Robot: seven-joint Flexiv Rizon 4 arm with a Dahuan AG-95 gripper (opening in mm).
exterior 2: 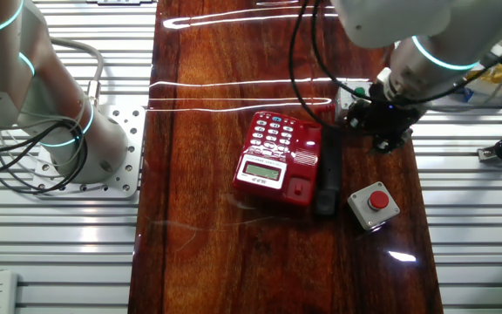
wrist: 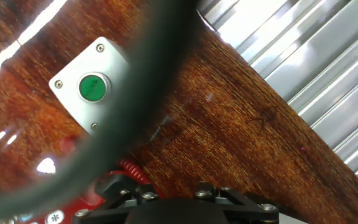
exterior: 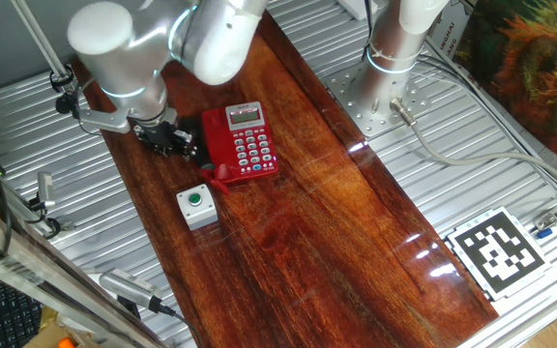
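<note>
A red desk telephone (exterior: 242,145) with a grey screen and keypad lies on the dark wooden board; exterior view 2 shows the same phone (exterior 2: 273,153) with a dark handset (exterior 2: 328,179) along its side. My gripper (exterior: 184,147) hangs low beside the phone's left side in exterior view 1. A white box with a green button (wrist: 92,88) stands close by. Another box with a red button (exterior 2: 376,202) shows in exterior view 2 and is covered by the arm in exterior view 1. Only dark finger parts (wrist: 128,195) show at the wrist view's bottom; how the fingers stand is unclear.
A blurred dark cable (wrist: 138,102) crosses the wrist view. The wooden board (exterior: 327,251) is bare toward the front right. Ribbed metal surface (wrist: 328,68) lies past its edge. A black-and-white marker plate (exterior: 497,253) sits at the far right.
</note>
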